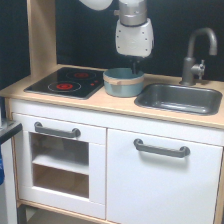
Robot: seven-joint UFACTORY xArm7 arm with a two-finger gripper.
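Observation:
A blue-grey pot [123, 88] with a paler rim sits on the wooden counter, between the black hob and the sink. My arm reaches down from the top of the view, its white hand above the pot. The dark gripper [137, 67] is at the pot's back right rim. Its fingertips are small and dark against the dark wall, so whether they touch the pot or stand open or shut cannot be made out.
To the left lies the black hob [68, 82] with red rings. On the right are the steel sink [180, 98] and a tall curved faucet [192, 60]. White cabinets with dark handles form the front below, the left one showing an oven-like opening [62, 160].

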